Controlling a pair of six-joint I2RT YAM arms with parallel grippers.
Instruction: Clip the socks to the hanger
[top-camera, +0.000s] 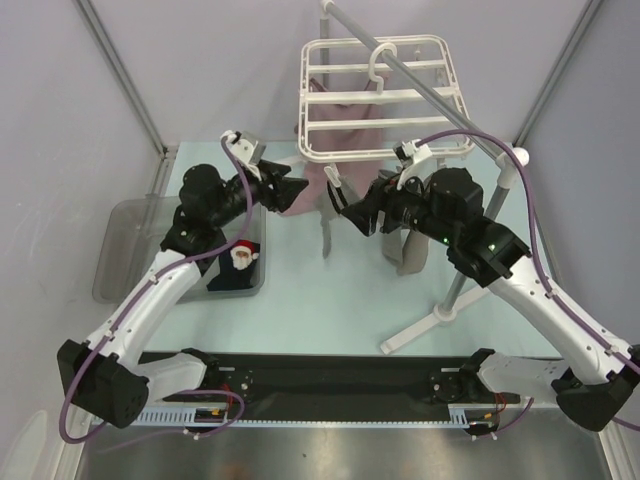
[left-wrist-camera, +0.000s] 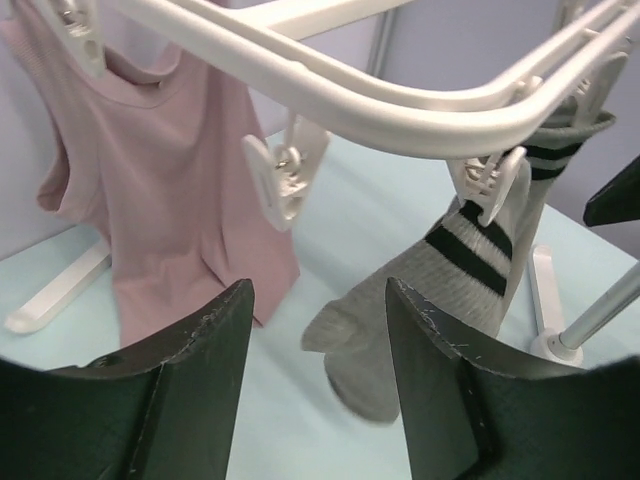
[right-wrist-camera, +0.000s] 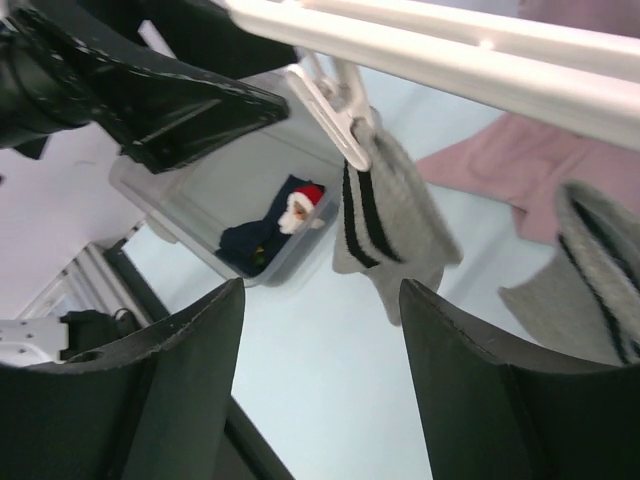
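Observation:
The white hanger (top-camera: 378, 96) hangs from a metal stand. A grey sock with black stripes (right-wrist-camera: 392, 215) hangs from a clip (right-wrist-camera: 340, 112) at the hanger's front left edge. Another grey striped sock (top-camera: 408, 252) hangs on the right side, partly behind my right arm. In the left wrist view one clip (left-wrist-camera: 285, 172) has nothing in it. My left gripper (top-camera: 296, 194) is open and empty, just left of the first sock's clip. To the right of that sock, my right gripper (top-camera: 360, 218) also stands open, apart from the cloth.
Navy socks with a Santa face (top-camera: 238, 262) lie in a clear tray (top-camera: 130, 250) at the left. A pink garment (left-wrist-camera: 185, 170) hangs behind the hanger. The stand's pole and foot (top-camera: 420, 330) occupy the right; the front middle of the table is clear.

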